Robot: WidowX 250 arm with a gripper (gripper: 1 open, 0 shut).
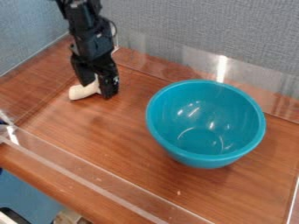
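The black gripper (96, 80) is lowered at the left part of the wooden surface, open, around a pale cream object (82, 91) lying there. The object's right end is hidden behind the fingers, and whether they touch it is unclear. A large teal bowl (205, 122) stands to the right of the gripper.
The wooden surface (140, 175) is clear in front of the bowl and gripper. A clear rim runs along its front and back, with a grey textured wall (211, 35) behind and blue panels at the left.
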